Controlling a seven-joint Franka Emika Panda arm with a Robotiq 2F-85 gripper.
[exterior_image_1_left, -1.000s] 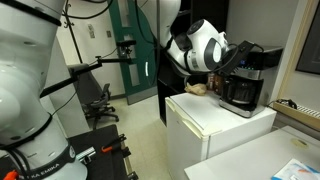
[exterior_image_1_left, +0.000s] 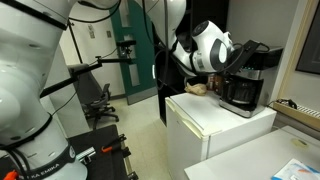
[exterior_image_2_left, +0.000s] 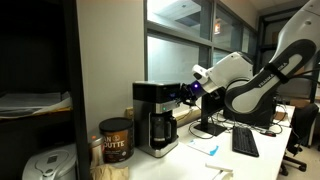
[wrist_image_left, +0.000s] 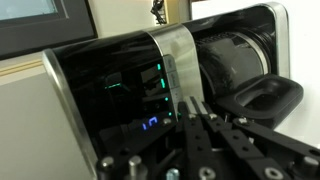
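Note:
A black and silver coffee maker (exterior_image_1_left: 242, 82) stands on the white counter, its glass carafe (exterior_image_2_left: 160, 128) inside. In the wrist view its glossy front panel (wrist_image_left: 125, 95) fills the middle, with green lit marks and a blue light along a silver strip (wrist_image_left: 180, 65). My gripper is shut, nothing seen between its fingers, and its tips are at the lower part of that panel close to the lights. Whether they touch it, I cannot tell. From the side, the gripper (exterior_image_2_left: 187, 94) is level with the machine's upper front.
A brown canister (exterior_image_2_left: 116, 138) and a container of wooden-looking items (exterior_image_2_left: 97, 150) stand beside the coffee maker. A monitor (exterior_image_2_left: 212, 110) and keyboard (exterior_image_2_left: 244, 140) are on the other side. The white counter (exterior_image_1_left: 205, 112) in front is mostly clear.
My arm has shifted slightly toward the coffee maker over the last second, the gripper staying at its upper front. The coffee maker has not visibly moved.

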